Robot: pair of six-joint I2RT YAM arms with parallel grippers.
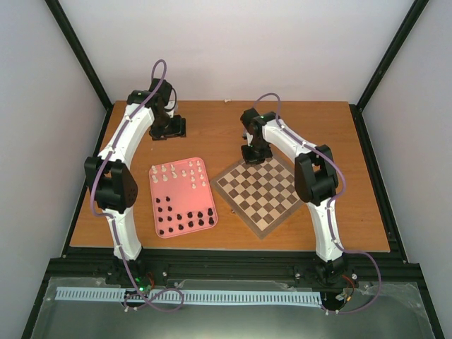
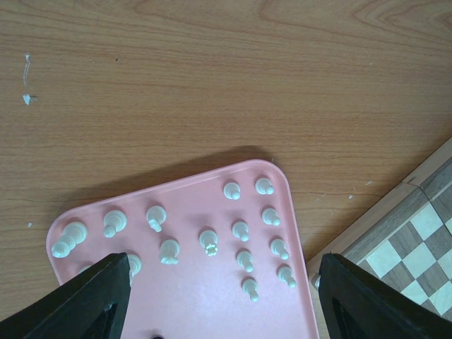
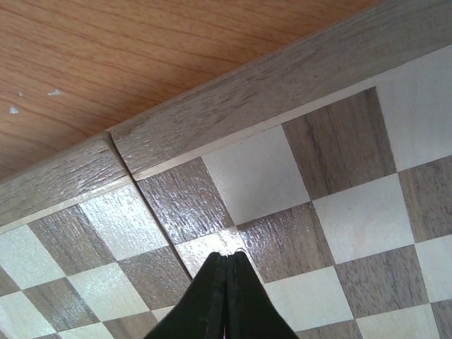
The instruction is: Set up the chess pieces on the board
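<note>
The chessboard (image 1: 258, 194) lies turned at an angle right of the table's middle, its visible squares bare. Over its far corner is my right gripper (image 1: 256, 154), pointing down. Its fingertips (image 3: 224, 265) are together in the right wrist view, with a pale rounded edge of a white chess piece (image 3: 241, 251) just beyond them; the rest of that piece is hidden. A pink tray (image 1: 185, 206) holds white pieces (image 2: 208, 240) in its far half and black pieces (image 1: 191, 224) in its near half. My left gripper (image 1: 168, 131) stands open and empty behind the tray.
Bare table (image 1: 212, 127) lies between the two arms behind tray and board. The tray lies right up against the board's left corner. A small light object (image 1: 227, 101) lies at the table's back edge. The board's wooden frame (image 3: 282, 78) is raised slightly around the squares.
</note>
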